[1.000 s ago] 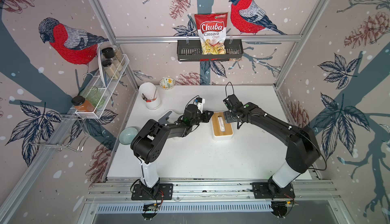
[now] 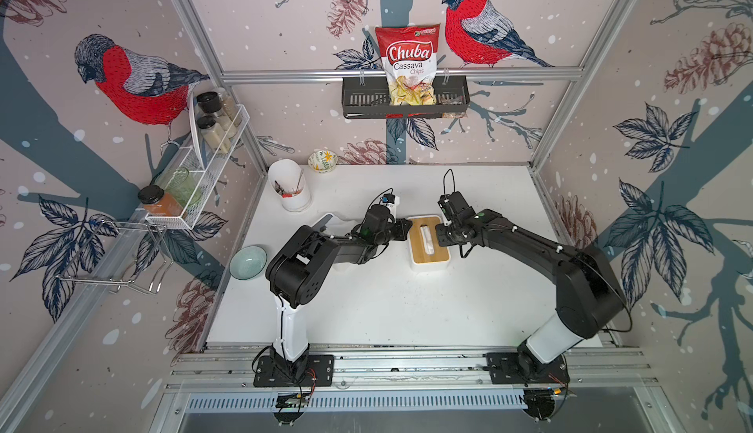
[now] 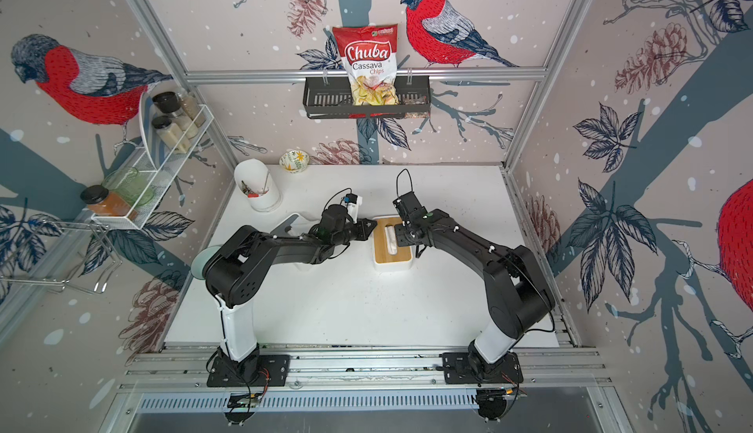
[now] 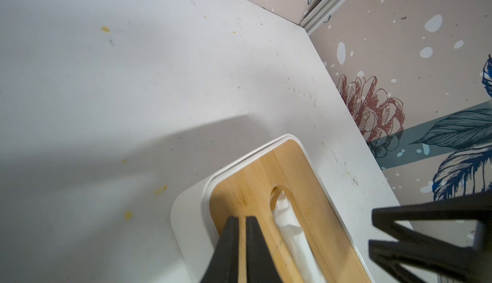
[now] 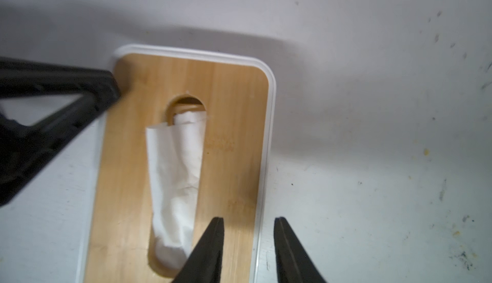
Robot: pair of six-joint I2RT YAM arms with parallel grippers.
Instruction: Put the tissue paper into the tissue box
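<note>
The tissue box [image 2: 430, 266] is white, with a wooden lid [image 5: 233, 139] that has a long slot. White folded tissue paper [image 5: 174, 180] fills most of this slot, its top end rising a little near the slot's upper end. At the left long edge of the lid, my left gripper is shut, a narrow strip of wood colour showing between its fingers. My right gripper is part open over the right rim, one finger on each side of that edge in view, no tissue between them.
Behind the left arm lies a second tissue box, white with a grey lid [image 2: 332, 219], partly hidden. A white bin [image 2: 288, 185], a patterned bowl [image 2: 322, 161] and a green bowl [image 2: 248, 262] stand to the left. The front and right of the table [image 2: 470, 307] are clear.
Over the last second my left arm shifted slightly right. My right gripper moved a little right and toward the front. Box and tissue look unmoved.
</note>
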